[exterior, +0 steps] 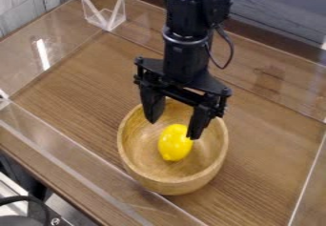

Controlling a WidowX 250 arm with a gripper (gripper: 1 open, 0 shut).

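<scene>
A yellow, egg-shaped object (176, 146) lies in a round wooden bowl (132, 163) at the lower centre of the camera view. The black gripper (174, 117) hangs over the back of the bowl, its two fingers spread apart on either side, above and behind the yellow object. Nothing shows held between them.
The wooden table (268, 163) is mostly clear to the left and right of the bowl. A clear plastic object (105, 10) stands at the back left. Dark cables show at the lower left edge.
</scene>
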